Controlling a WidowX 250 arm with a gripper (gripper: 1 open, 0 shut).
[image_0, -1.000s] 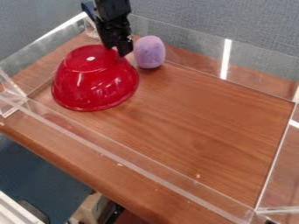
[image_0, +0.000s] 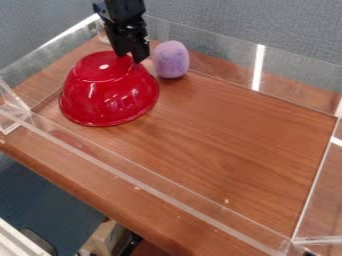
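Note:
A red bowl (image_0: 107, 95) lies upside down on the wooden board at the back left. Just behind and above it is the black gripper (image_0: 131, 54), pointing down at the bowl's upper back side; whether its fingers are open or shut, or touching the bowl, is unclear. A light purple oval object (image_0: 171, 60) stands right beside the gripper, to the bowl's upper right.
Clear plastic walls (image_0: 258, 62) surround the wooden board (image_0: 214, 150). The middle, right and front of the board are bare.

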